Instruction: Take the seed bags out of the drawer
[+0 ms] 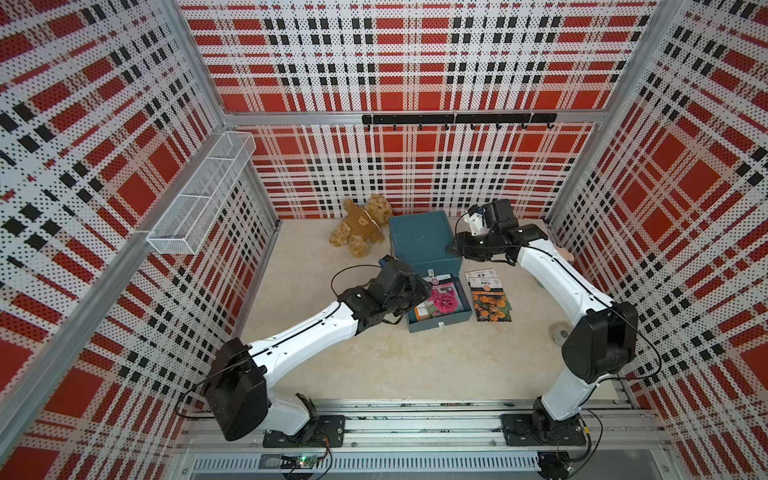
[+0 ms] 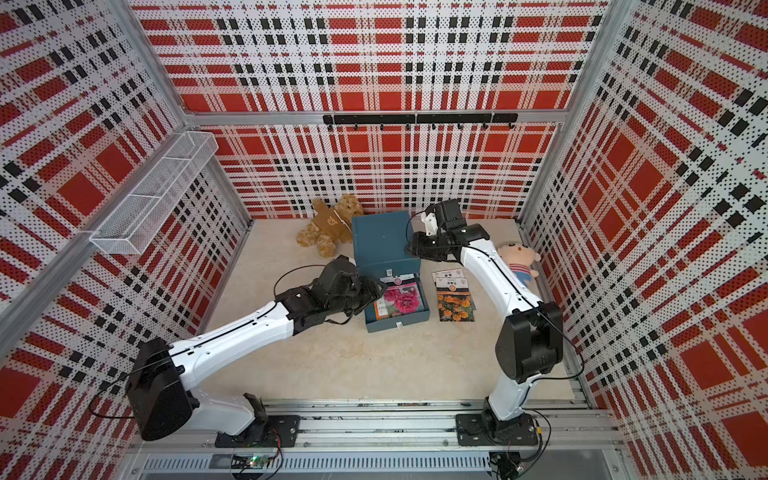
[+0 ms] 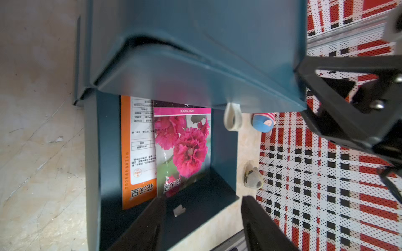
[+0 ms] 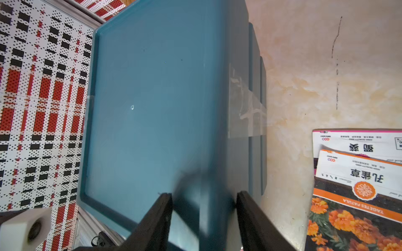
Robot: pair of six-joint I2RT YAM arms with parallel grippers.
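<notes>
A blue drawer box has its lower drawer pulled out toward the front. Inside the drawer lie a pink hollyhock seed bag and, partly under it, an orange-and-white seed bag. Over the drawer's left side is my left gripper, its fingers apart and nothing between them. At the right side of the box, my right gripper has parted fingers on either side of the box's edge; contact is unclear. Two more seed bags, one orange-flowered and one white-topped, overlap on the table.
A brown teddy bear lies left of the box at the back. A striped doll is by the right wall. A wire basket hangs on the left wall. The front table is clear.
</notes>
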